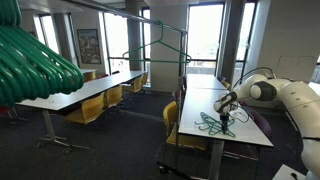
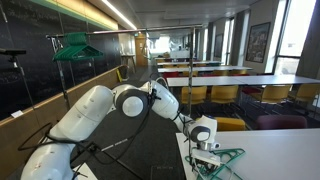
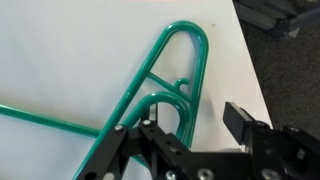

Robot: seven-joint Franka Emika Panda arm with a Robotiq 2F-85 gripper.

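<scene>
Green plastic hangers [image 3: 128, 93] lie on the white table [image 1: 245, 134]; in the wrist view, one's narrow rounded end is near the table edge. Just over it, my gripper is open. Its left finger [image 3: 149, 113] overlaps the green loops, and the right finger [image 3: 238, 120] stands over bare white tabletop. Part of the hanger's outer bar runs across the gap, with neither finger visibly pressing on it. In exterior view 2 the gripper [image 2: 207, 164] is down among the hangers [image 2: 230, 156]. Contact with the tabletop cannot be judged.
A metal rack rail [image 1: 112, 11] carries a lone green hanger [image 1: 157, 44] and a bunch of green hangers [image 1: 35, 68] at the left. Yellow chairs [image 1: 171, 116] stand beside the tables. Dark floor shows beyond the table edge.
</scene>
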